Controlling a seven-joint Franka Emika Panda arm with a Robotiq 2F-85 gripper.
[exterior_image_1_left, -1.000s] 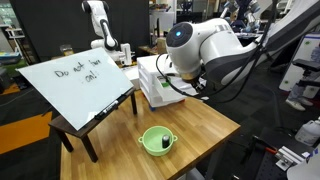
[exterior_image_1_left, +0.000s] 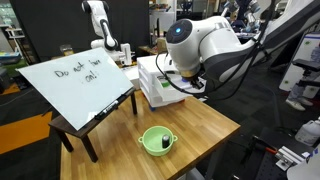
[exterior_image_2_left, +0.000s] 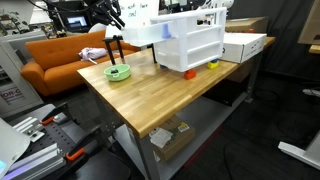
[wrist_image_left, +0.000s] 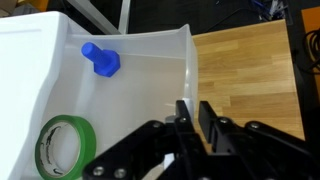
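A white drawer (wrist_image_left: 140, 48) stands pulled out of a white cabinet (exterior_image_2_left: 195, 38). Inside it, in the wrist view, lie a roll of green tape (wrist_image_left: 66, 147) and a blue object (wrist_image_left: 102, 59). My gripper is at the drawer's outer wall, its two dark fingertips close together on either side of the wall's edge. Whether they press on the wall cannot be made out. From the side, the gripper (exterior_image_2_left: 117, 23) shows at the drawer's front end.
A green bowl (exterior_image_1_left: 147, 143) with a dark object (exterior_image_1_left: 167, 141) in it sits on the wooden table (exterior_image_1_left: 115, 158). A tilted whiteboard (exterior_image_1_left: 80, 85) stands at the left. Small red and yellow items (exterior_image_2_left: 190, 74) lie beside the cabinet. The near tabletop is mostly bare.
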